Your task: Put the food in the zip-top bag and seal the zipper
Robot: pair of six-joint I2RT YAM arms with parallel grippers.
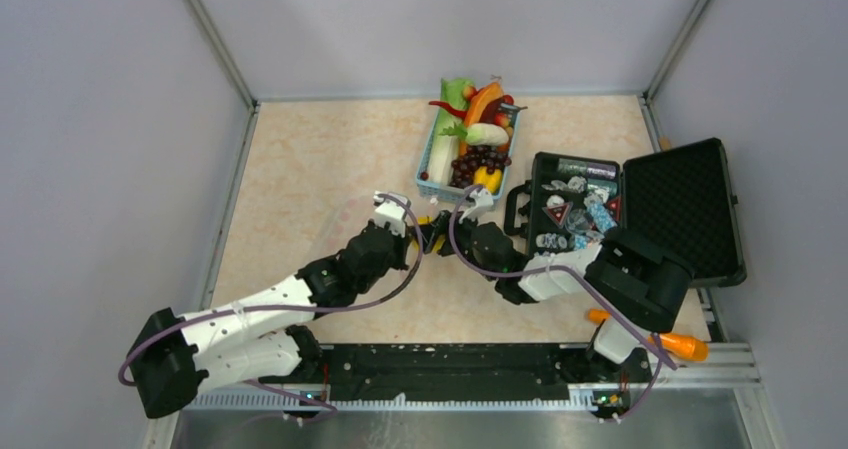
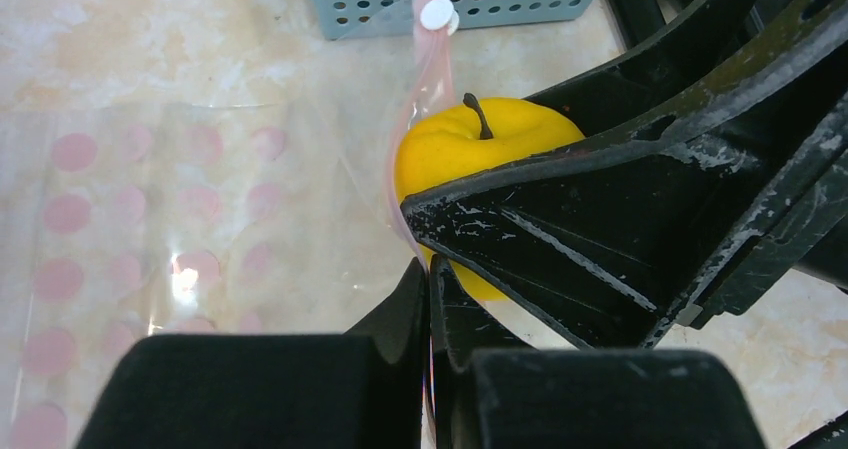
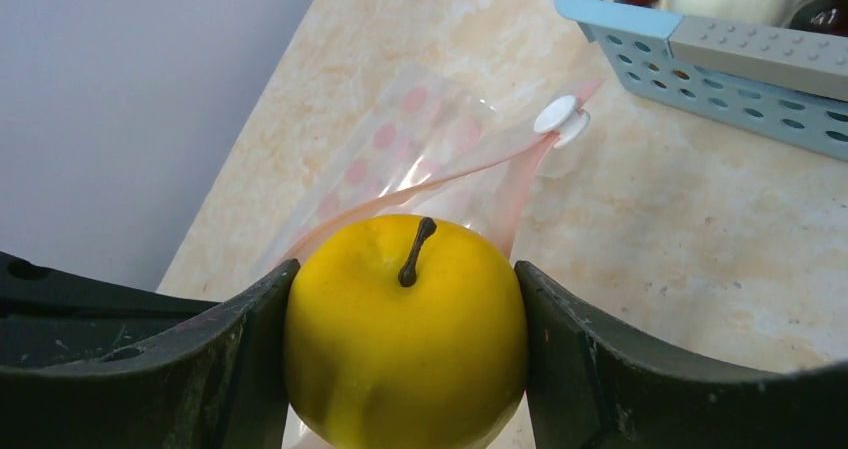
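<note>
A yellow apple with a dark stem is in my right gripper, a finger on each side, at the mouth of the clear zip bag. The bag has pink dots and a white zipper slider. My left gripper is shut on the bag's edge, just below the apple. In the top view both grippers meet at mid-table, largely hiding the apple.
A blue basket of produce stands behind the grippers. An open black case with small items lies on the right. The table's left part is clear.
</note>
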